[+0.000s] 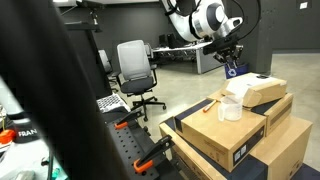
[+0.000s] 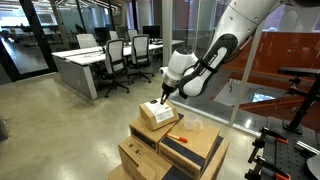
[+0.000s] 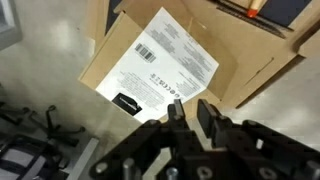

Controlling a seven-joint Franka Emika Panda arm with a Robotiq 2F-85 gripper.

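In the wrist view my gripper stands open, its dark fingers a little apart with nothing between them. Beyond them is a cardboard box bearing a white label with a barcode and a black patch. An orange-handled tool shows at the top edge. On a cardboard box in exterior view 1 lie an orange item and a clear container. A smaller box with a white top sits beside it. The white arm reaches over from behind, above the boxes.
Larger cardboard boxes form the stack's lower part. A grey office chair stands behind to the left. Desks and chairs fill the back of exterior view 2, with open floor at its left.
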